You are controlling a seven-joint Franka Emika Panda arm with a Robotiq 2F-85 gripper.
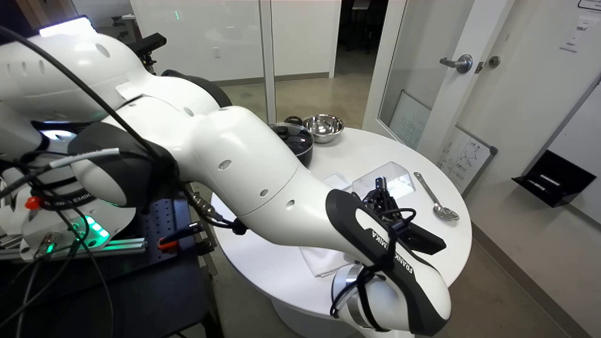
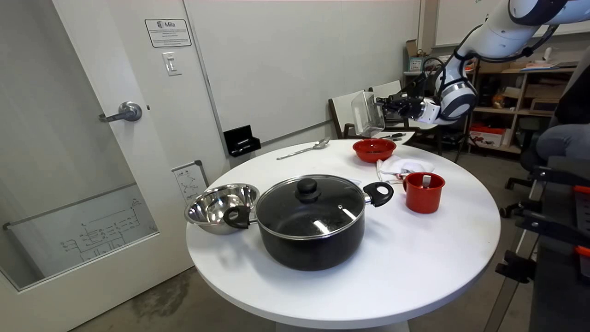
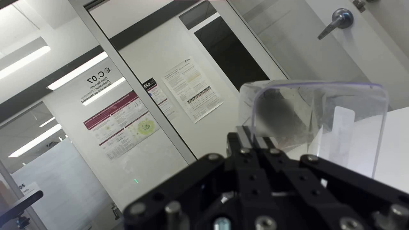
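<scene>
A clear plastic container (image 2: 363,117) is held up above the far side of the table, tipped on its side. My gripper (image 2: 380,102) is shut on its thin rim or wall. In the wrist view the container's open mouth, edged by a pale rim (image 3: 322,84), spreads to the right of my gripper. The fingers (image 3: 241,134) sit together at its left edge. From one outside view, the container (image 1: 389,179) shows just beyond my gripper (image 1: 380,188), partly hidden by it.
A red bowl (image 2: 374,150) stands below the container, near a white cloth (image 2: 406,165) and a red mug (image 2: 424,193). A lidded black pot (image 2: 309,243), a steel bowl (image 2: 213,216) and a metal spoon (image 2: 304,149) share the round table (image 2: 420,260). Its near right part is bare.
</scene>
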